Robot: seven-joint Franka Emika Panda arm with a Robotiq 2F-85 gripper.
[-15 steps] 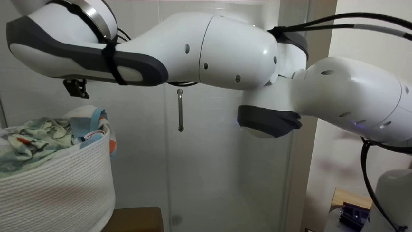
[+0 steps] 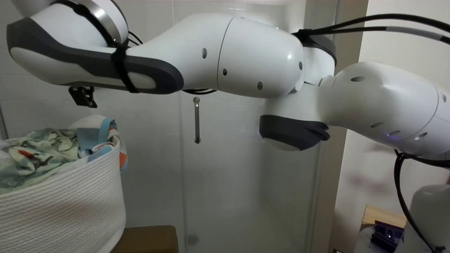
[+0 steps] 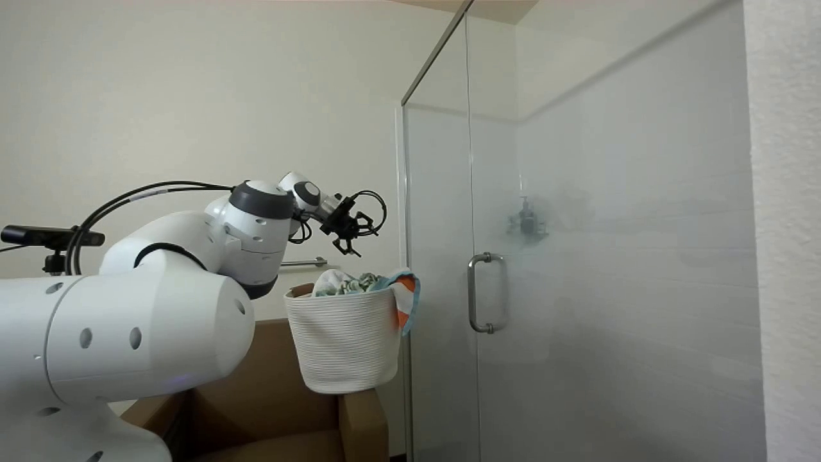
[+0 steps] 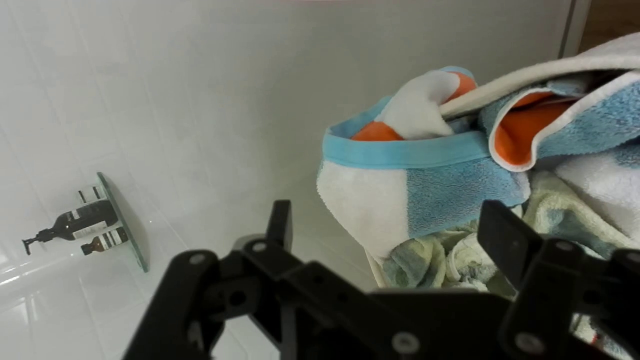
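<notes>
A white woven basket (image 2: 63,202) holds a heap of cloth. Over its rim hangs a towel (image 4: 444,186) in white, blue and orange, with a light blue border. Greenish patterned cloth (image 2: 50,147) lies bunched beside it in the basket. My gripper is above the basket, its fingers (image 4: 280,225) spread wide apart. Nothing is held between them; the towel shows beyond the gap. From the side, the gripper (image 3: 358,237) hangs clear of the cloth, tilted downward.
A brown armchair (image 3: 262,385) stands under the basket, which rests around its arm. Beside it is a glass shower door with a metal handle (image 3: 471,292). Behind the glass, a small shelf (image 4: 123,222) carries bottles. Open air surrounds the gripper above the basket.
</notes>
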